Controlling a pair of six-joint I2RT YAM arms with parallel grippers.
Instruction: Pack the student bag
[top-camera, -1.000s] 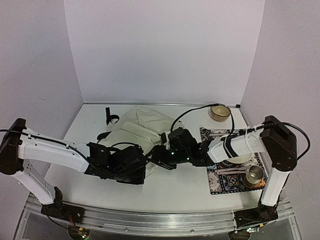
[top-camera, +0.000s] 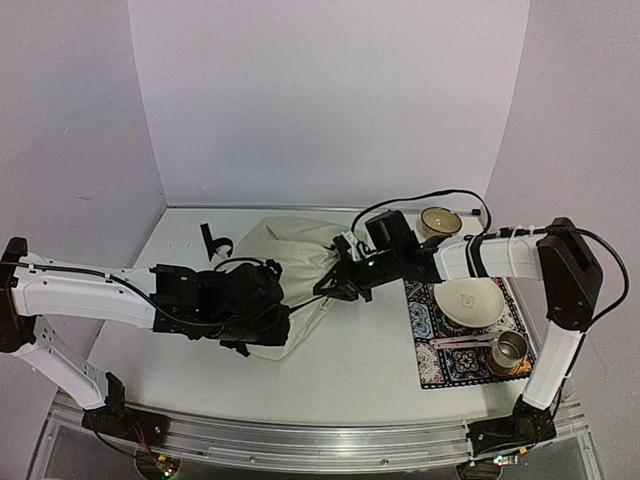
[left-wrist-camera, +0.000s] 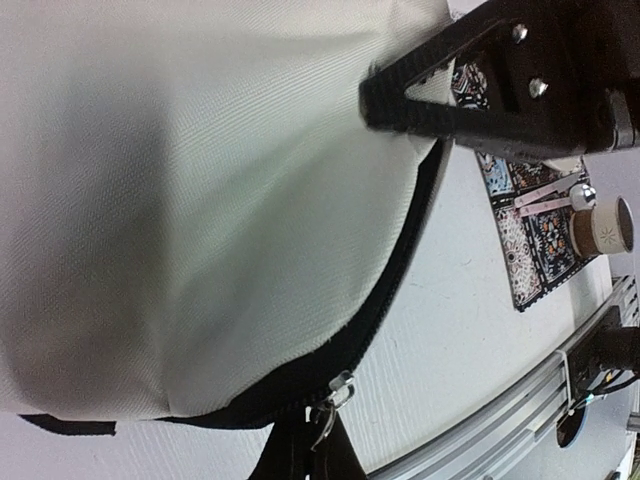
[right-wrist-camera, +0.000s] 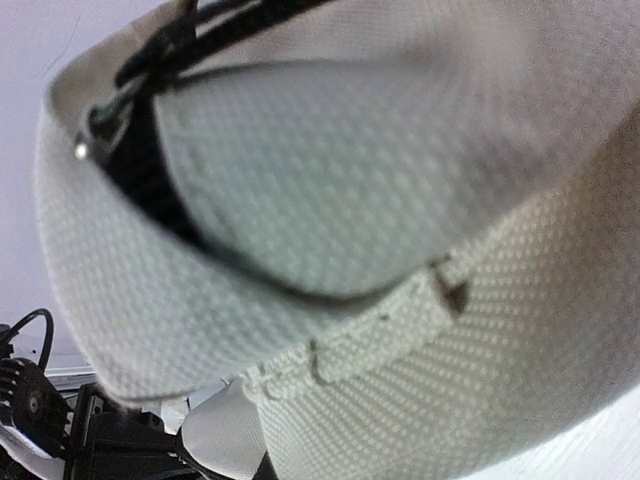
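The cream student bag (top-camera: 290, 240) lies in the middle of the table, its dark zipper edge (left-wrist-camera: 385, 285) curving through the left wrist view. At that edge, the tips of my left gripper are together, apparently pinching it beside a metal zipper pull (left-wrist-camera: 340, 388). Over the bag's right side reaches my right gripper (top-camera: 338, 288); a dark finger (left-wrist-camera: 420, 115) of it shows against the cloth. Cloth fills the right wrist view and covers nearly all of its fingers, so their opening is unclear. A metal zipper part (right-wrist-camera: 105, 120) shows near a fold there.
On the right, a patterned mat (top-camera: 430, 365) carries a cream plate (top-camera: 470, 300), pink utensils (top-camera: 462, 341) and a metal cup (top-camera: 509, 349). A bowl (top-camera: 440, 222) stands behind it, close to the right arm. The front table strip is clear.
The right gripper has moved away from the left one, rightward and toward the back. My left gripper has shifted slightly left and back. A thin dark line now spans the gap between them.
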